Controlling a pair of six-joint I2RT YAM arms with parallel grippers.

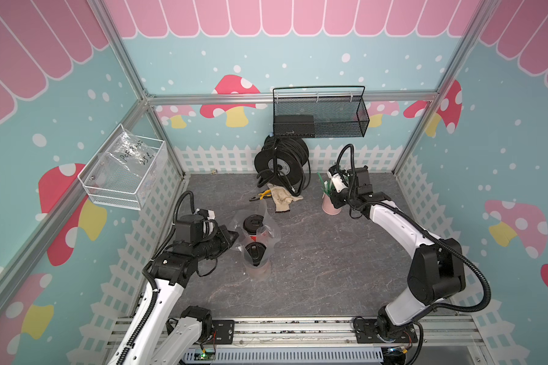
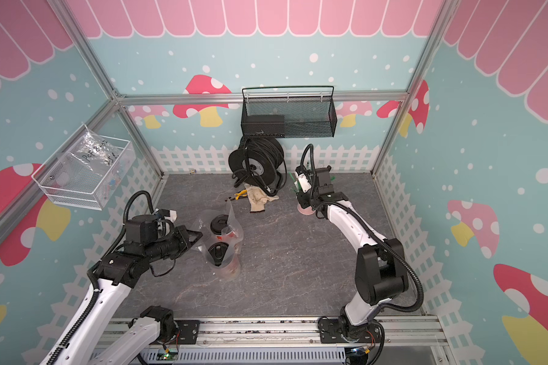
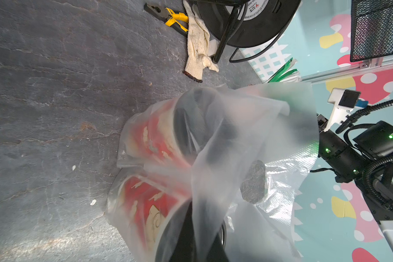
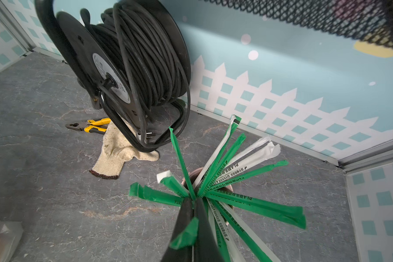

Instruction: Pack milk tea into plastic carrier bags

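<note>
Two lidded milk tea cups, one farther back (image 1: 254,224) and one nearer (image 1: 256,253), stand side by side in a translucent plastic bag (image 3: 253,126). My left gripper (image 1: 233,236) is at the bag's left edge, shut with the thin film at its fingertips; the film partly veils the fingers in the left wrist view. At the back right, a pink cup (image 1: 330,205) holds several green and white wrapped straws (image 4: 249,203). The right gripper points into the bunch, its fingers close together among the straws. A green wrapper end (image 4: 185,235) lies across them, hiding the gap.
A black cable reel (image 1: 281,160), a cloth glove (image 1: 283,197) and yellow pliers (image 1: 261,195) lie along the back. A black mesh basket (image 1: 341,118) and a white wire basket (image 1: 112,197) hang on the walls. The front right table is clear.
</note>
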